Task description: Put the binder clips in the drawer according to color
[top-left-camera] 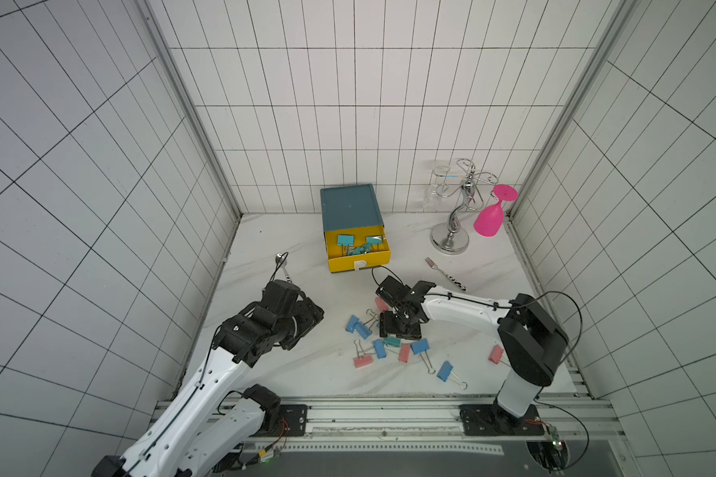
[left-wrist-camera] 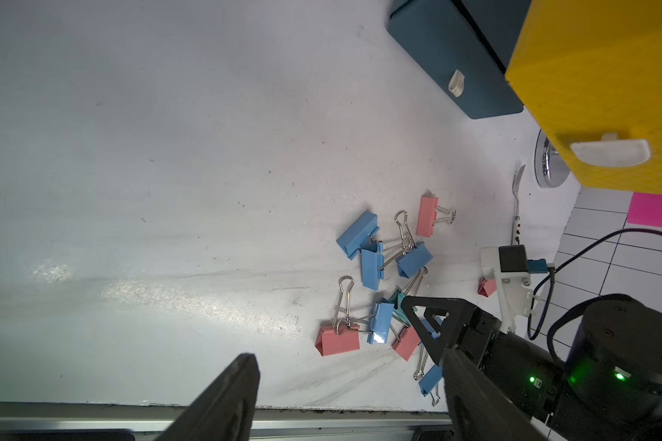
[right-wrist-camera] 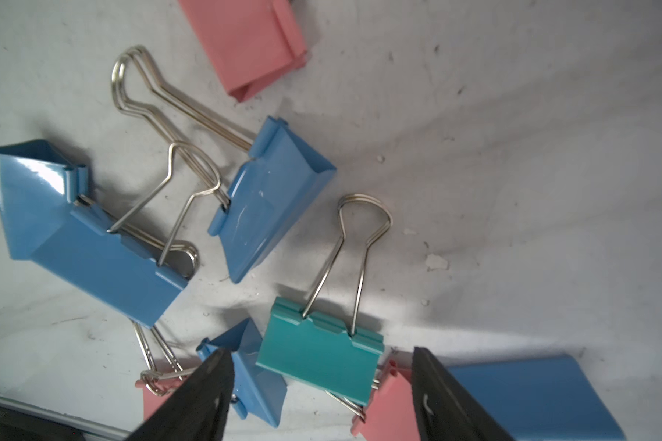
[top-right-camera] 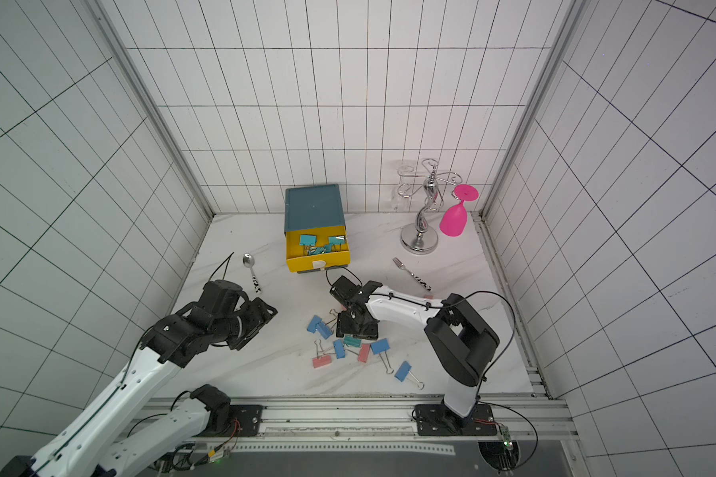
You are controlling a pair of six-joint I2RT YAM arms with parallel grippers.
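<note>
A teal binder clip (right-wrist-camera: 320,352) lies on the table with its wire handle up-frame in the right wrist view. My right gripper (top-left-camera: 401,330) is low over the pile, its fingers (right-wrist-camera: 191,400) apart, one on either side of the teal clip in view; whether they touch it I cannot tell. Around it lie blue clips (right-wrist-camera: 272,202) and pink clips (right-wrist-camera: 246,44). Farther back, the yellow drawer (top-left-camera: 359,263) stands pulled out of its dark cabinet (top-left-camera: 350,205), holding several teal clips (top-left-camera: 346,239). Left of the pile, my left gripper (top-left-camera: 305,324) hovers open and empty.
A spoon (top-right-camera: 249,260) lies behind the left arm. At the right are a fork (top-left-camera: 445,273), a chrome stand (top-left-camera: 450,237) and a pink goblet (top-left-camera: 490,218). A lone pink clip (top-left-camera: 496,353) sits far right. The left wrist view has wide bare table.
</note>
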